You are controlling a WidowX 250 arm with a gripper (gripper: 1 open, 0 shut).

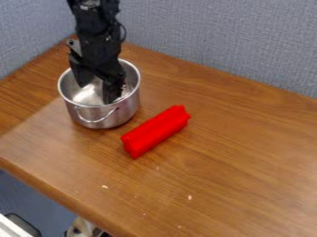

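Note:
A black gripper [96, 76] hangs from the top of the view, lowered into a steel pot [99, 113] at the left of the wooden table. Its fingers are apart, reaching down inside the pot; whether anything lies between them is hard to make out in the dark shapes. A long red block [155, 131] lies on the table to the front right of the pot, clear of the gripper.
The right and front of the table are bare wood. A grey textured wall [235, 37] runs along the back. The table's front left edge drops to a darker area with equipment in the lower left corner.

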